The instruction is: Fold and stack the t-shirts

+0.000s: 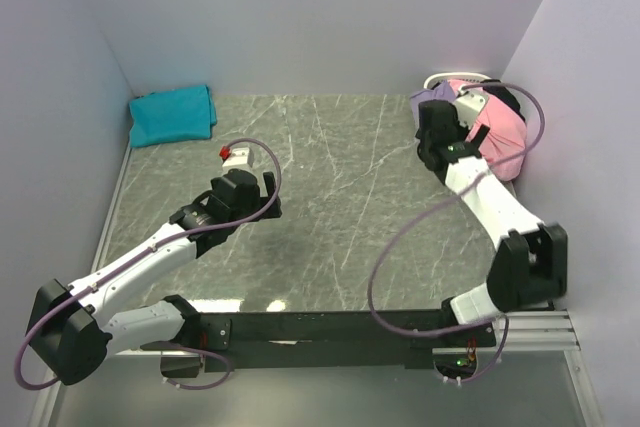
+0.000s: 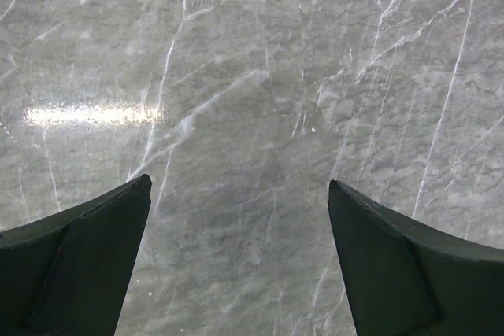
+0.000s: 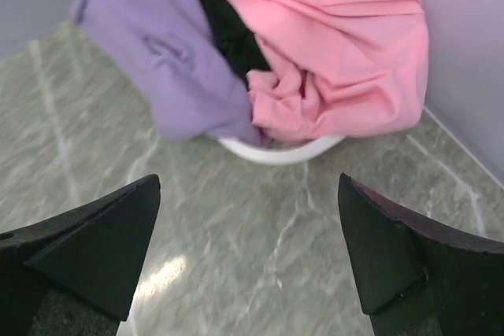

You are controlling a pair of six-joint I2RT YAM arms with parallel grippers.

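Observation:
At the back left of the table lies a folded teal shirt (image 1: 172,116). A white basket (image 1: 455,77) at the back right holds a pink shirt (image 3: 346,45), a purple shirt (image 3: 169,57) and black cloth (image 3: 230,33), the pink and purple ones hanging over its rim. My right gripper stands open at the basket's near side, its fingers apart with bare table between them. Over the left middle of the table, my left gripper (image 1: 271,195) is open too, and only grey tabletop shows between its fingers.
The marbled tabletop (image 1: 320,197) is bare across the middle. Grey walls (image 1: 310,17) enclose the back and both sides, with the basket close to the right wall (image 1: 570,97).

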